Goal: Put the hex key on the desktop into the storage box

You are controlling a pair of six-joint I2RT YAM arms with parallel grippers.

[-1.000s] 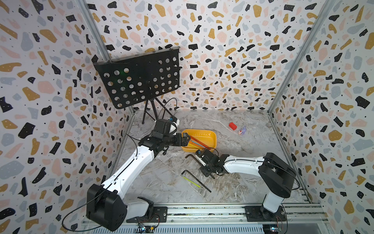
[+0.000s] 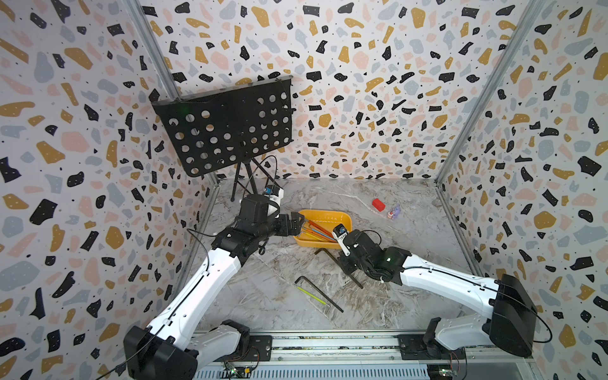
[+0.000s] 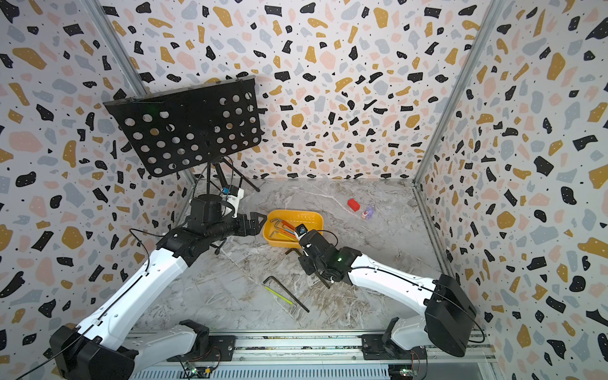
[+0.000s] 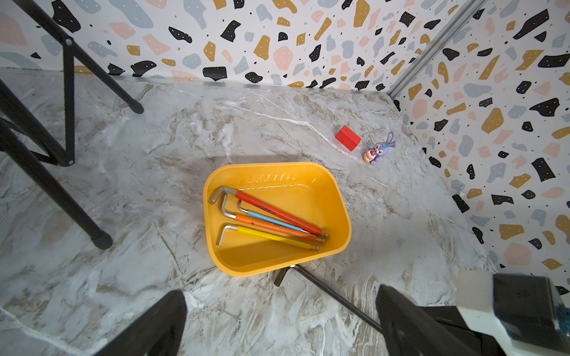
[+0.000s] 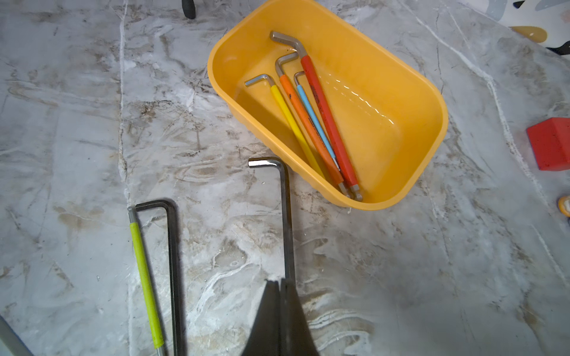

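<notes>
The yellow storage box (image 2: 324, 245) holds several coloured hex keys, among them a red one (image 4: 279, 210) and a yellow one (image 4: 276, 236). A black hex key (image 5: 286, 213) lies beside the box, its bent end close to the box's near wall. My right gripper is shut. Its tips meet at that key's shaft, and no part of the key shows clearly between them; the shaft's far end is hidden there. My left gripper is open and empty, left of the box in the top views.
Nearer the front lie another black hex key (image 5: 172, 267) and a yellow-green one (image 5: 146, 284), side by side. A red block (image 4: 348, 137) and a small toy (image 4: 378, 148) are at the back right. Black stand legs (image 4: 47, 178) occupy the left.
My right gripper has moved right and slightly back, with the wrist turned. The nearby black hex key has shifted right too. The left arm has moved slightly left.
</notes>
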